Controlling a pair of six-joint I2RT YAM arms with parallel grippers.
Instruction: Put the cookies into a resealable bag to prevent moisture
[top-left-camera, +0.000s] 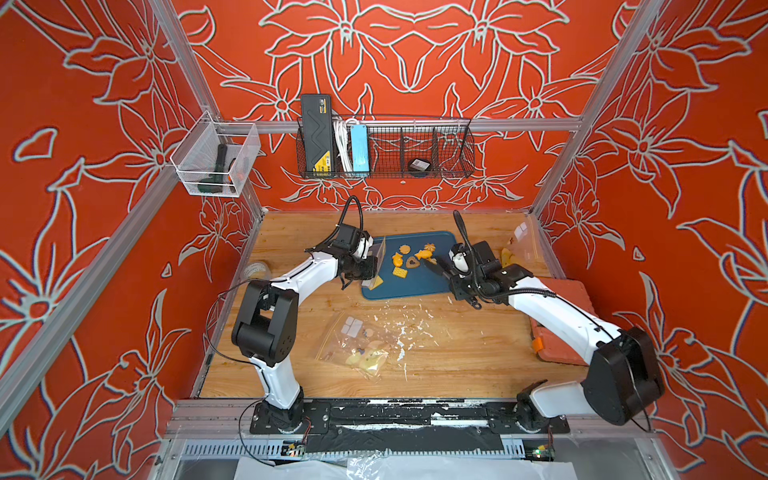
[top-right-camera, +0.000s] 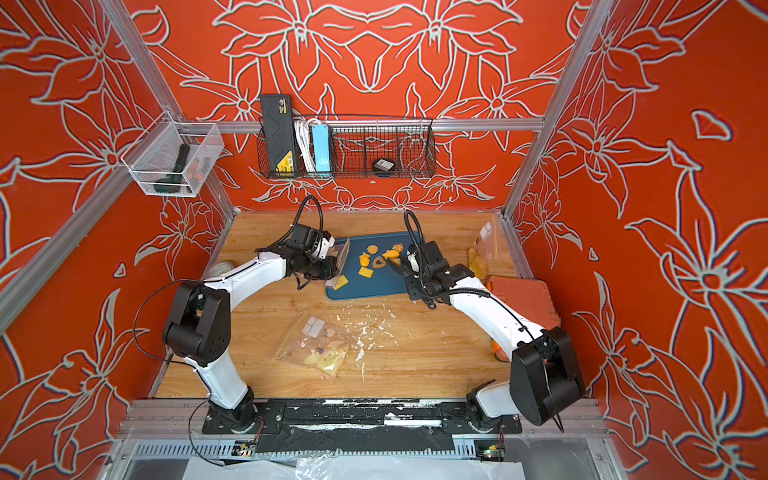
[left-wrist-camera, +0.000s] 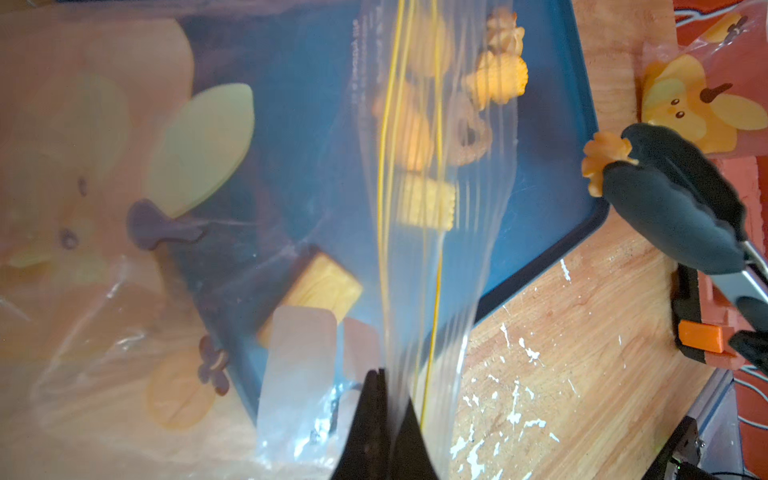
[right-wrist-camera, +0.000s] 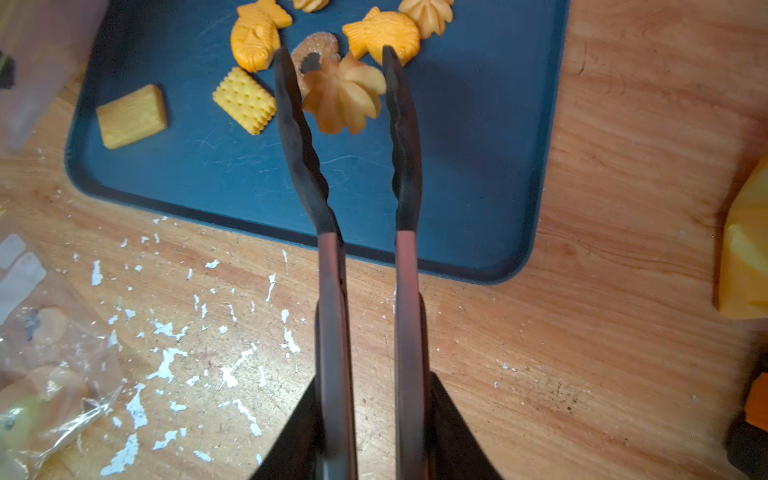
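My left gripper is shut on a clear resealable bag (left-wrist-camera: 200, 160), which hangs beside and over the blue tray's left part (right-wrist-camera: 464, 184). My right gripper is shut on black-tipped tongs (left-wrist-camera: 668, 208), whose tips grip a flower-shaped cookie (right-wrist-camera: 342, 94) above the tray's right side. On the tray lie fish-shaped cookies (right-wrist-camera: 380, 33), a square cracker (right-wrist-camera: 244, 100), a rectangular biscuit (right-wrist-camera: 130, 116), a ring cookie and small round ones.
Another clear bag (top-left-camera: 356, 348) lies on the front table amid white flecks (top-left-camera: 404, 336). An orange case (top-left-camera: 560, 320) and a bag with a yellow print (top-left-camera: 512, 248) are at the right. A wire basket (top-left-camera: 416, 148) hangs at the back.
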